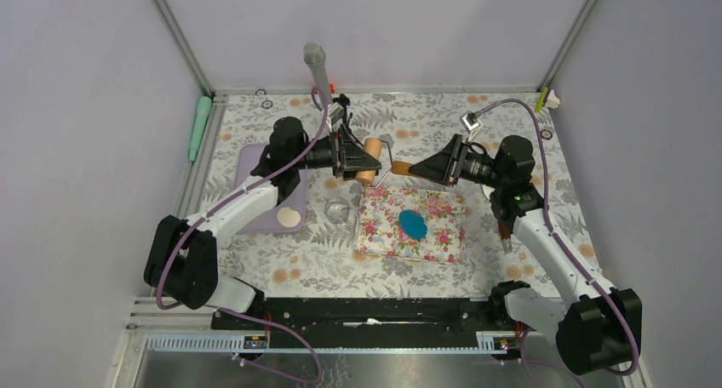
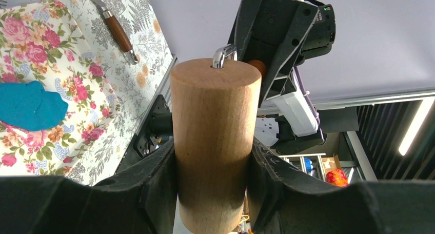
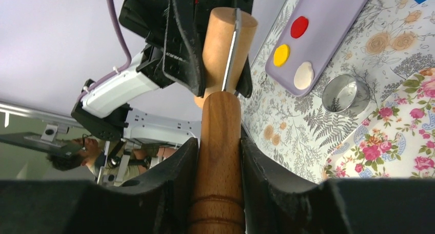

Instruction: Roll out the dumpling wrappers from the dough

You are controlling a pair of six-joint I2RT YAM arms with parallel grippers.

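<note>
A wooden roller (image 1: 369,160) on a bent metal frame is held in the air by both my grippers. My left gripper is shut on the roller, upright in its wrist view; my right gripper is shut on the brown wooden handle (image 3: 219,116). Below them, a blue dough piece (image 1: 413,225) lies flattened on a floral board (image 1: 447,248). The lavender tray (image 3: 328,23) at left holds red (image 3: 299,26), yellow (image 3: 281,55) and cream (image 3: 303,75) rounds.
A clear metal-rimmed cup (image 1: 337,210) stands between tray and board. A spatula (image 2: 118,31) lies right of the board, partly under my right arm. A green cylinder (image 1: 201,124) lies at the left edge. The front strip of cloth is clear.
</note>
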